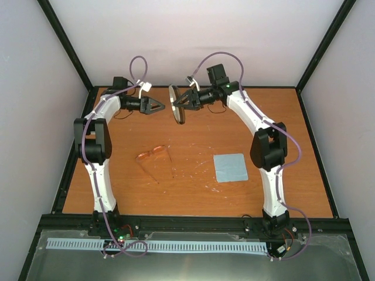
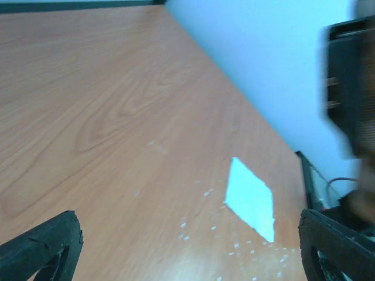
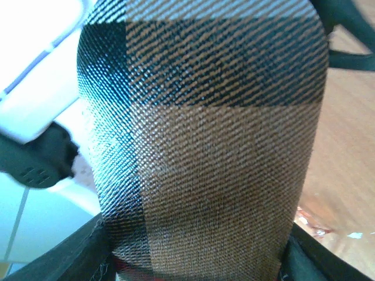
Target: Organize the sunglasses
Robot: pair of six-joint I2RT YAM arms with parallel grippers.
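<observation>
An elongated glasses case with a plaid fabric face is held upright by my right gripper, whose fingers show at the bottom of the right wrist view. My left gripper stands open just left of the case, apart from it, with nothing between its fingers. Orange-framed sunglasses lie unfolded on the table below the two grippers, left of centre.
A pale blue cloth lies flat at the right of the wooden table. Dark frame edges and walls border the table. The front middle is mostly clear.
</observation>
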